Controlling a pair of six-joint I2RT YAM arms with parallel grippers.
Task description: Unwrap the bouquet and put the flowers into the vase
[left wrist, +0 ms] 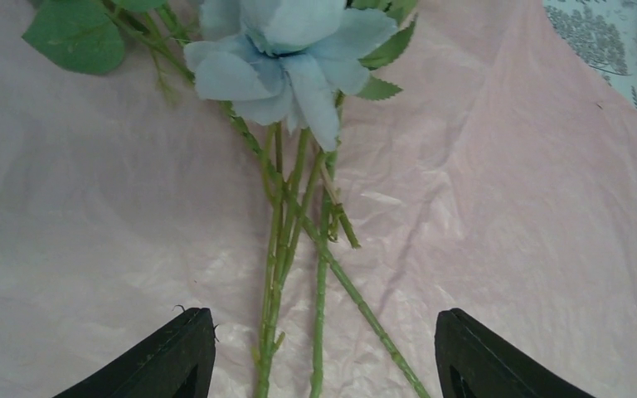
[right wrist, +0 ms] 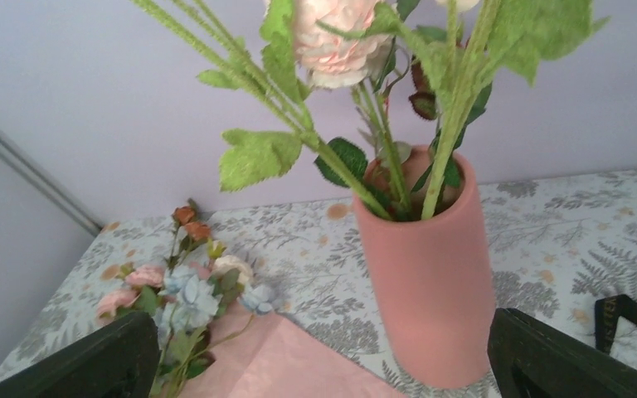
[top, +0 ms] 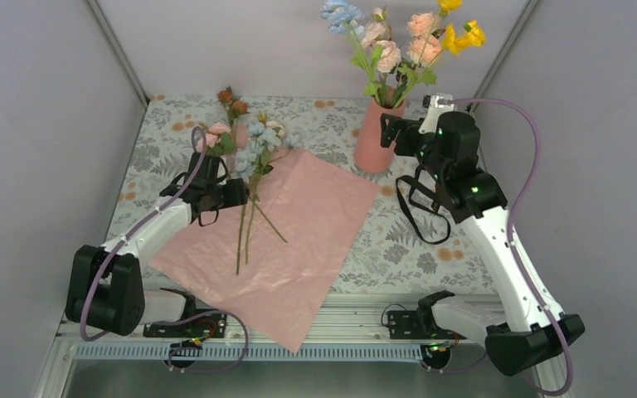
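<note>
A pink vase (top: 375,137) at the back right holds pink, blue and yellow flowers (right wrist: 340,41). More flowers lie on pink paper (top: 315,249): blue blooms (left wrist: 282,66), pink and orange ones, with long green stems (left wrist: 319,315). My left gripper (top: 240,192) is over these stems, its fingers apart on either side of them in the left wrist view, nothing between their tips. My right gripper (top: 392,128) is beside the vase, open, with nothing visible held between its fingers in the right wrist view.
A black strap (top: 415,224) lies on the patterned table right of the paper. Walls stand at the back and both sides. Bare table (top: 423,269) shows at the front right.
</note>
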